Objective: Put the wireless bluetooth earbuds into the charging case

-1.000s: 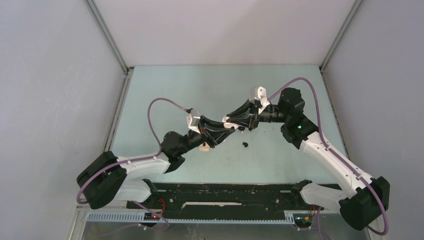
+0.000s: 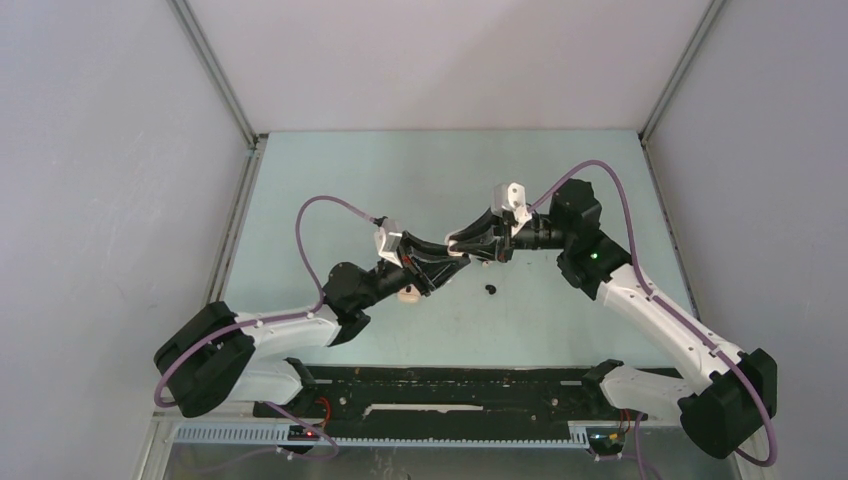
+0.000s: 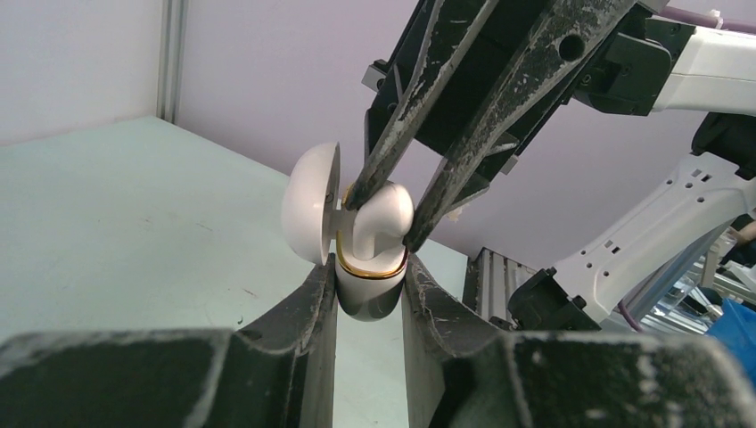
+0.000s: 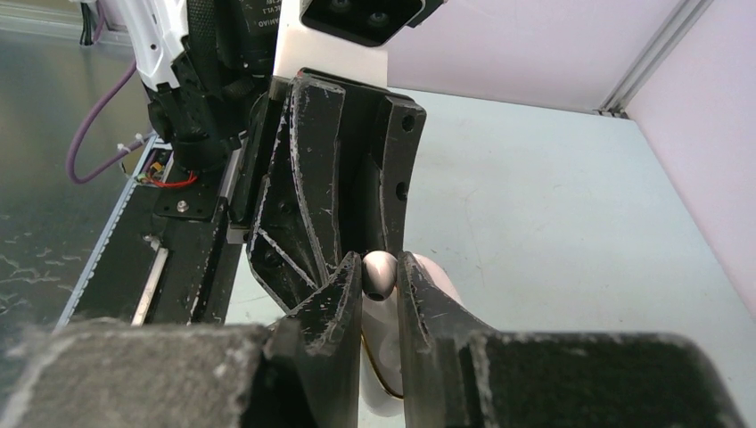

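Note:
In the left wrist view my left gripper is shut on the white charging case (image 3: 310, 209), whose gold-rimmed body sits between the fingertips with the lid raised. A white earbud (image 3: 385, 214) stands at the case's open top, its stem pointing down at the wells. My right gripper is shut on this earbud's rounded head, as the right wrist view shows. Whether the stem is inside a well cannot be made out. From the top view, both grippers meet above the mid-table, hiding most of the case.
A small black piece (image 2: 491, 289) lies on the pale table (image 2: 330, 240), with another small light-and-dark item partly under the right gripper. A pinkish piece (image 2: 409, 294) rests beside the left gripper. The far part of the table is bare.
My right gripper has brought the earbud down and slightly left against the case, covering more of the wells. The left arm and case have held still.

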